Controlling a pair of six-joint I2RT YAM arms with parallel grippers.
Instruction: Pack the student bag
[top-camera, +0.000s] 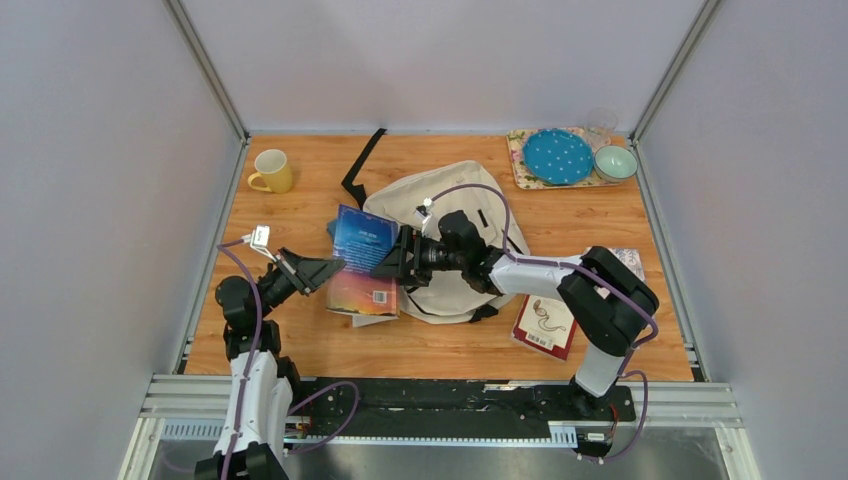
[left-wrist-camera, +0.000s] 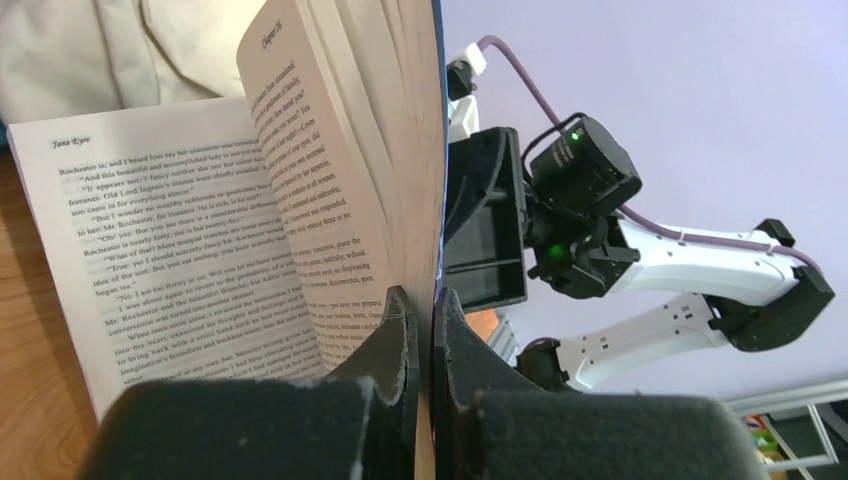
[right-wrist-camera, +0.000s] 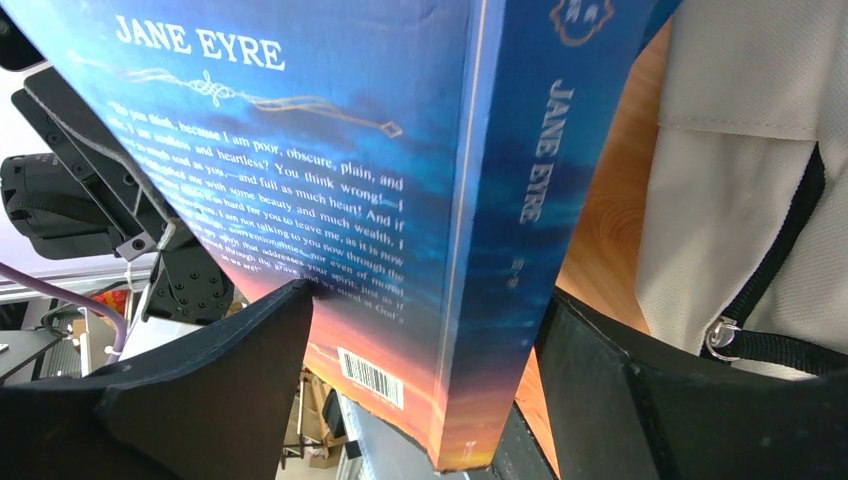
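My left gripper is shut on the pages and one cover of the Jane Eyre book (top-camera: 364, 250). The book hangs partly open, its loose pages (left-wrist-camera: 180, 240) fanned away on the left side in the left wrist view. In the right wrist view the blue and orange spine (right-wrist-camera: 510, 230) lies between the widely parted fingers of my right gripper, which is open. The cream bag (top-camera: 450, 300) rests on the table beneath the right arm, partly covered by it. Its zip (right-wrist-camera: 722, 335) shows at the right wrist view's right side.
A blue corner of the book's other cover peeks out behind the book. A yellow mug (top-camera: 272, 172) stands back left; a tray with a blue plate (top-camera: 558, 157) and green bowl (top-camera: 615, 163) is back right. A red-edged book (top-camera: 546, 324) lies right of the bag.
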